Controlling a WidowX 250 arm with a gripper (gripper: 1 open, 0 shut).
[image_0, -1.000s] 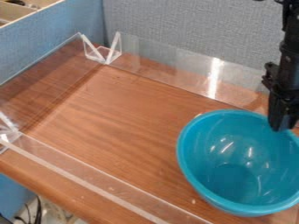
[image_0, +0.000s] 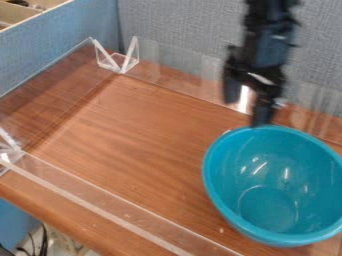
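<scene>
A large teal bowl (image_0: 274, 200) rests on the wooden table at the right front. My black gripper (image_0: 249, 100) is raised behind and above the bowl's far rim, blurred by motion, with its fingers pointing down. Nothing clearly shows between the fingers, and the blur hides their exact spread.
The wooden surface (image_0: 127, 140) is bare to the left of the bowl. Clear plastic walls with white corner brackets (image_0: 114, 58) border it. A grey padded panel (image_0: 174, 25) stands behind, and cables lie below the front left edge.
My gripper has moved left and up from over the bowl's right side to behind its far rim. The bowl stays in place.
</scene>
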